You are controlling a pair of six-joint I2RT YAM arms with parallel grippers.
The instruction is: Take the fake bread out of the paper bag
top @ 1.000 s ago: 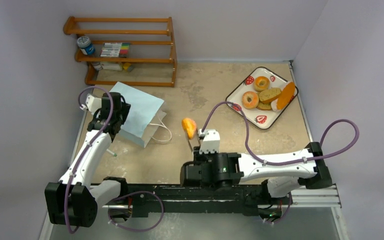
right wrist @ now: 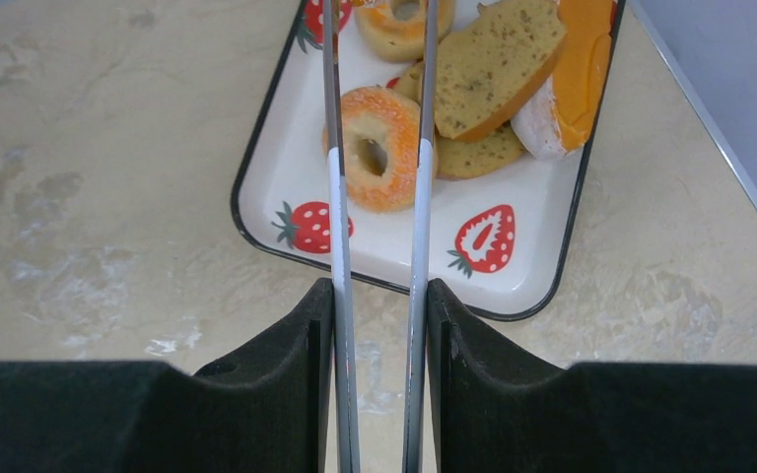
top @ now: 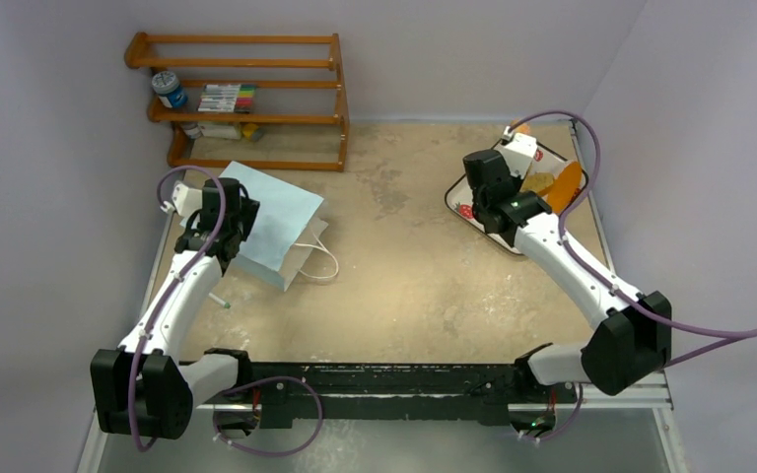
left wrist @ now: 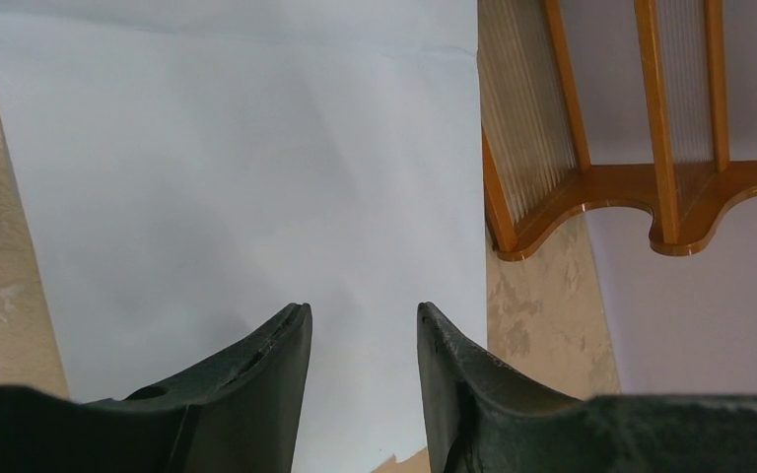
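Note:
In the top view the light blue paper bag [top: 276,212] lies tipped over at the left, its white handles [top: 327,258] toward the table's middle. Open, my left gripper stands over the bag's flat side, gripping nothing. My right gripper is around long tongs [right wrist: 340,232], one arm against each finger. Their tips run out of the right wrist view, above the tray [right wrist: 409,271]. An orange bread piece [top: 520,127] shows past the arm near the tray's back corner; whether the tongs still pinch it cannot be told. Inside the bag is hidden.
On the tray lie a bagel [right wrist: 363,118], another ring bread [right wrist: 384,37], bread slices [right wrist: 498,69] and an orange-topped bread [right wrist: 584,69]. A wooden rack [top: 241,120] stands at the back left. Mid-table is bare.
My right arm has swung from the front middle to the back right, carrying the tongs and orange bread over to the tray. The left arm and bag look nearly unmoved.

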